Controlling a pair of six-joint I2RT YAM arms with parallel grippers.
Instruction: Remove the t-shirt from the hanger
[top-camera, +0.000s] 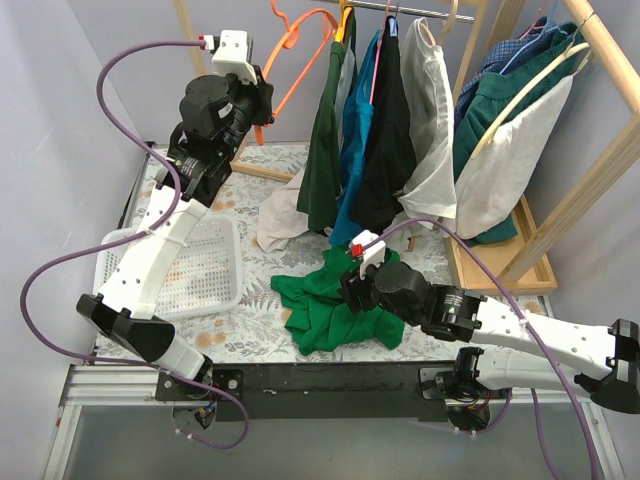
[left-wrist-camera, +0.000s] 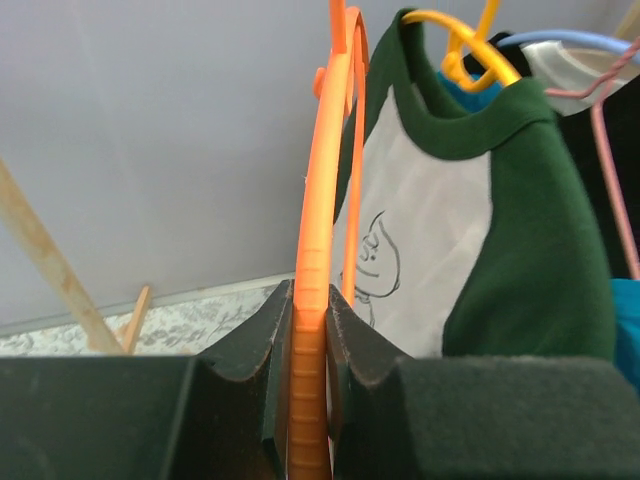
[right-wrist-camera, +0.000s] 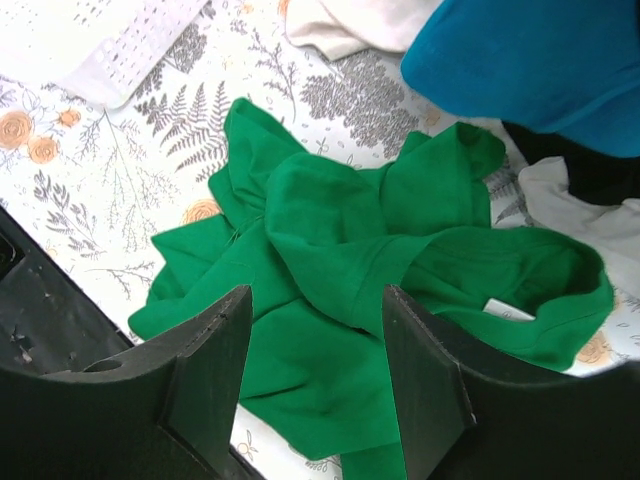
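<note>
My left gripper is shut on a bare orange hanger, held up near the rack's left end in the top view. No cloth hangs on that hanger. A green t-shirt lies crumpled on the patterned table, with a small white tag showing in the right wrist view. Over this green cloth my right gripper stands open, with nothing between its fingers; a gap to the cloth cannot be judged exactly.
Several garments hang from the metal rail, among them a dark green and white shirt close to the orange hanger. A white basket sits at left. The wooden rack frame slants along the right side.
</note>
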